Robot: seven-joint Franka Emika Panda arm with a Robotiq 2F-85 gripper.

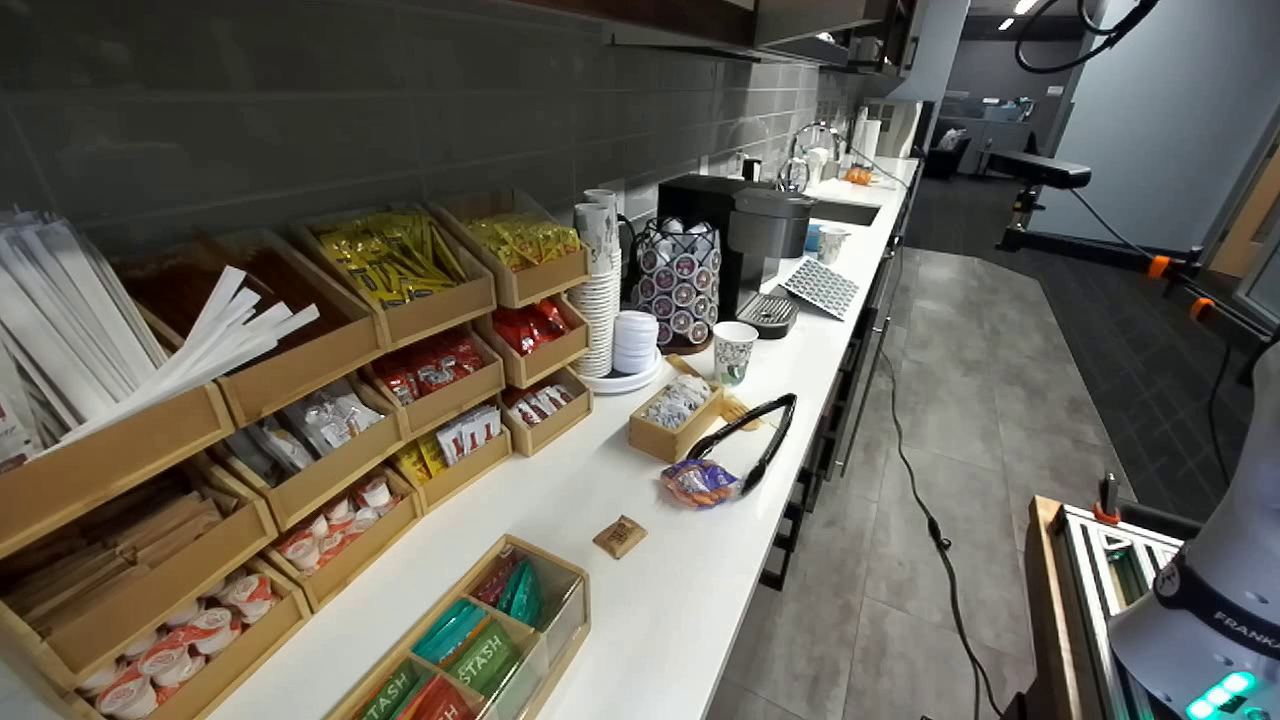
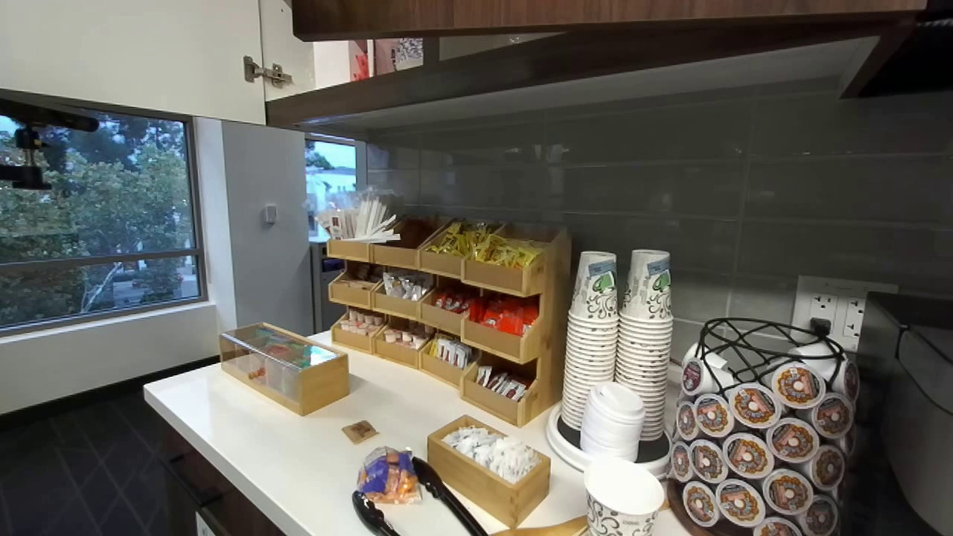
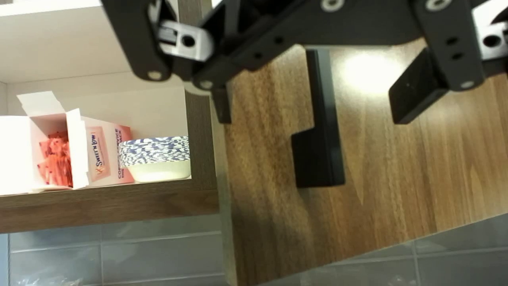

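In the wrist view my gripper is open, its two dark fingers spread wide with nothing clasped. A black handle (image 3: 318, 162) shows between and below the fingertips, mounted on a brown wood-grain cabinet door (image 3: 390, 190). Whether a finger touches the handle or door, I cannot tell. Left of that door an open white cabinet (image 3: 95, 62) holds a Sweet'N Low box (image 3: 102, 147) with red packets and a stack of patterned bowls (image 3: 154, 159). Neither exterior view shows the gripper; only part of the arm (image 1: 1212, 600) appears at the right of exterior view 1.
An open cabinet door (image 2: 134, 53) hangs at the upper left in exterior view 2. Below, the white counter (image 2: 268, 447) carries a wooden packet rack (image 2: 554, 330), stacked cups (image 2: 591, 357), tongs (image 2: 447, 496) and a pod basket (image 2: 746, 455). A coffee machine (image 1: 768, 222) stands farther along.
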